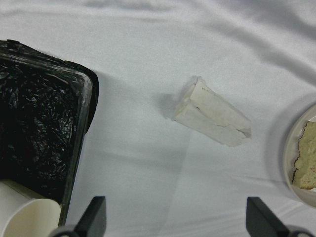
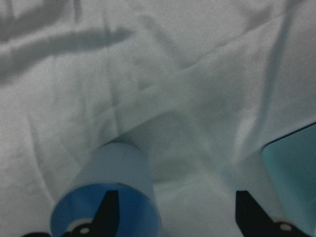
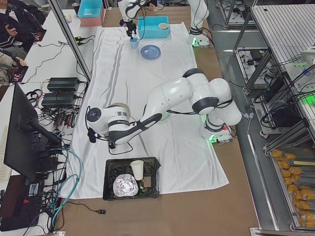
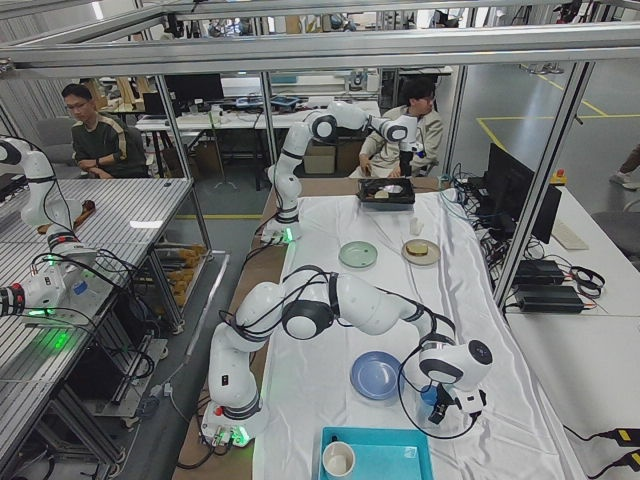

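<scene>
My left gripper hangs open over the cloth, nothing between its fingers. In the left wrist view a crumpled white paper block (image 1: pixel 212 113) lies between a black lined bin (image 1: pixel 34 123) holding a white cup (image 1: pixel 37 217) and a plate with a yellowish piece (image 1: pixel 306 153). My right gripper is open above a light blue cup (image 2: pixel 106 168); a blue tray (image 2: pixel 291 173) is at its side.
A blue plate (image 4: pixel 376 375) and a green plate (image 4: pixel 357 254) lie on the white cloth (image 3: pixel 172 152). A monitor, cables and metal frames border the table. The cloth's middle is fairly clear.
</scene>
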